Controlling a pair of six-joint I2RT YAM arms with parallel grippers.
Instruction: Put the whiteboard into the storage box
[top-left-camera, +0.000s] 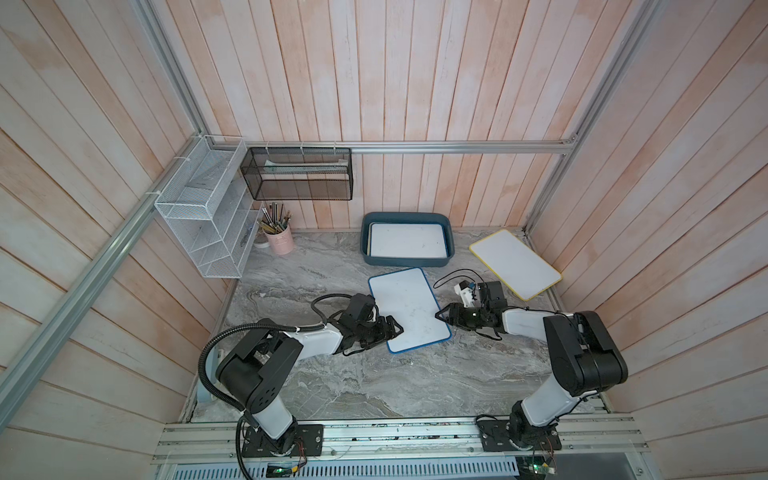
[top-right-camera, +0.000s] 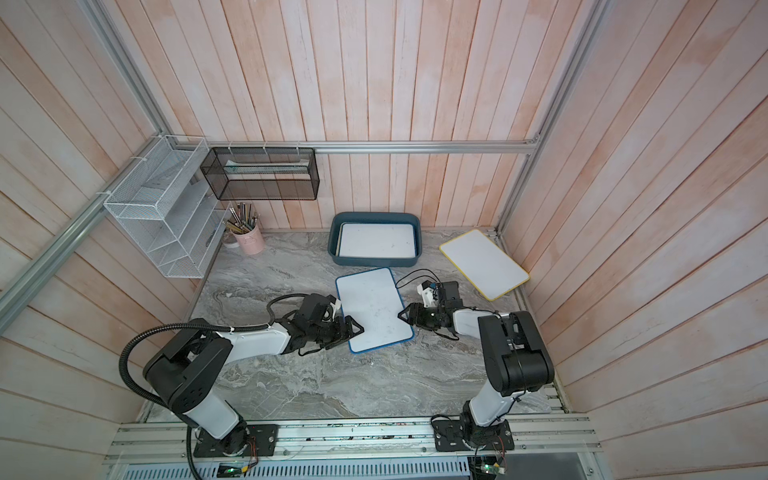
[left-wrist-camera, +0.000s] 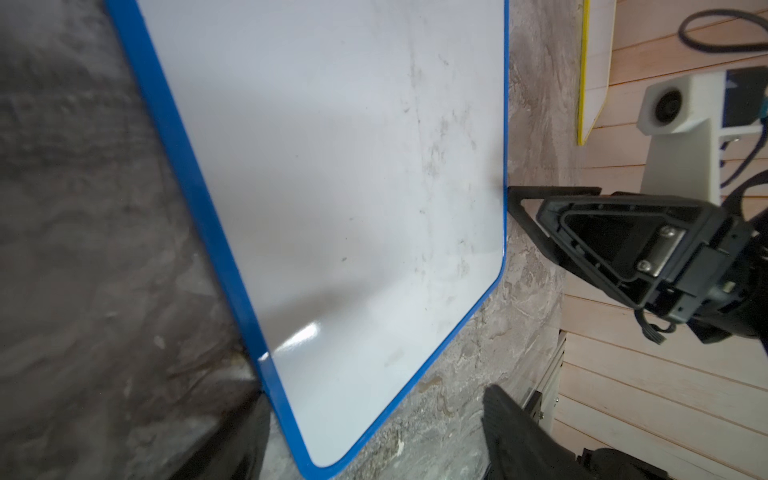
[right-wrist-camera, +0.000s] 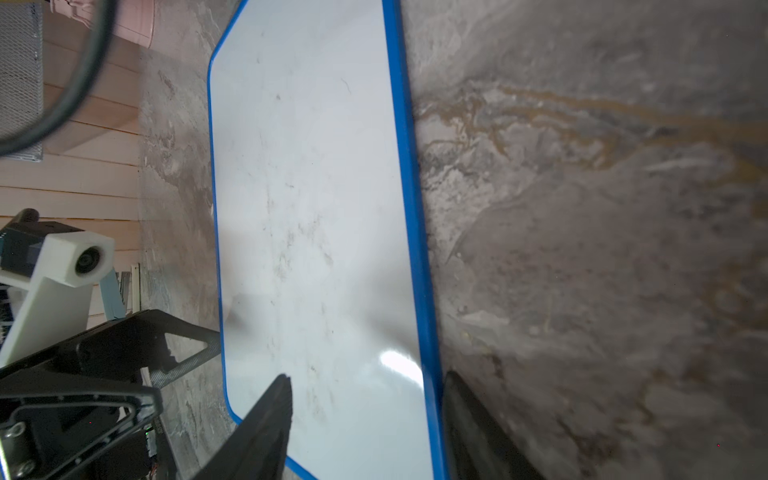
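A blue-edged whiteboard (top-left-camera: 408, 308) lies flat on the counter between my two arms. The teal storage box (top-left-camera: 406, 262) stands behind it, a white board lying inside. My left gripper is low over the board's left side, fingers apart, one by the blue edge. At the right side my right gripper has its fingers apart, one over the white face, the other at the blue edge. Neither visibly lifts the board.
A yellow-edged whiteboard (top-left-camera: 515, 264) lies at the back right. A pink pen cup (top-left-camera: 280, 240) and white mesh racks (top-left-camera: 200, 224) occupy the back left, with a black wire basket on the wall. The front counter is clear.
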